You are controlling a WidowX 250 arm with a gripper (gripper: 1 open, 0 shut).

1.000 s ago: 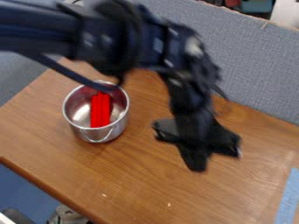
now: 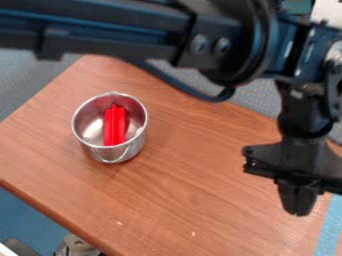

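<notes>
A silver metal pot (image 2: 92, 141) with a wire handle stands on the left of the wooden table (image 2: 181, 205), holding a red object (image 2: 115, 124) upright or leaning inside it. My black gripper (image 2: 297, 199) is at the right side of the view, low over the table near its right edge and well apart from the pot. Its tips are close together, with nothing seen between them.
The middle and front of the tabletop are clear. My arm crosses the top of the view and hides part of the back. A blue surface lies beyond the left edge, and some hardware sits at the bottom left corner.
My gripper has moved from the middle of the table to the right, and the arm above has risen and shifted right, uncovering more of the table behind the pot. The pot looks unmoved.
</notes>
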